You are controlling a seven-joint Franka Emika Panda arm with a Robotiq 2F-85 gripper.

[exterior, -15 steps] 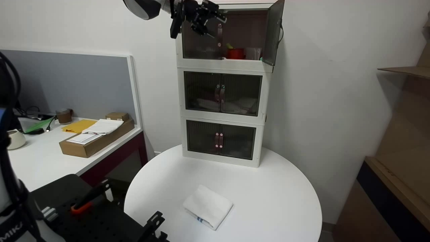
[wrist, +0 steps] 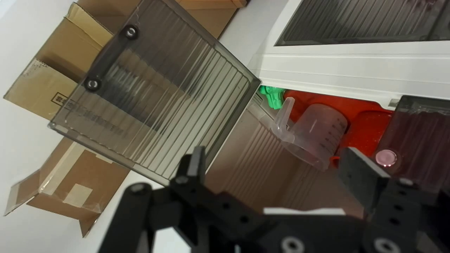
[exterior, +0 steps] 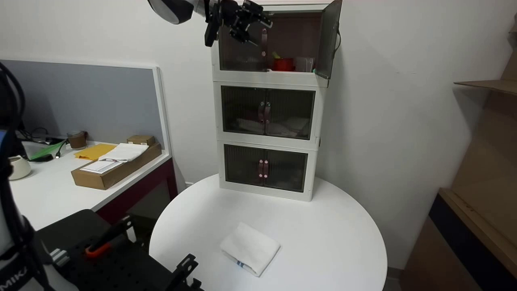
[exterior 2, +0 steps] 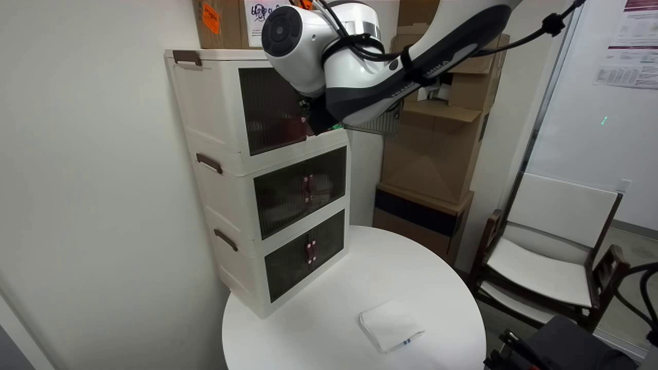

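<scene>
My gripper stands open before the top compartment of the white cabinet point(exterior: 270, 141), and nothing is between its fingers. The compartment's right door point(exterior: 331, 41) is swung wide; its left door point(exterior: 240, 53) is closed. Inside, the wrist view shows a clear measuring cup point(wrist: 316, 130) lying near a red container point(wrist: 365, 133) and a small green item point(wrist: 273, 96). A folded white towel point(exterior: 250, 248) with a blue stripe rests on the round table point(exterior: 334, 233). In exterior view 2 the arm hides the gripper's fingers.
The middle doors point(exterior: 267, 111) and bottom doors point(exterior: 265, 168) are closed. Cardboard boxes point(exterior 2: 425, 154) stand beyond the cabinet's open-door side. Around the towel the table is bare. A desk point(exterior: 43, 196) with a box and papers is at the left.
</scene>
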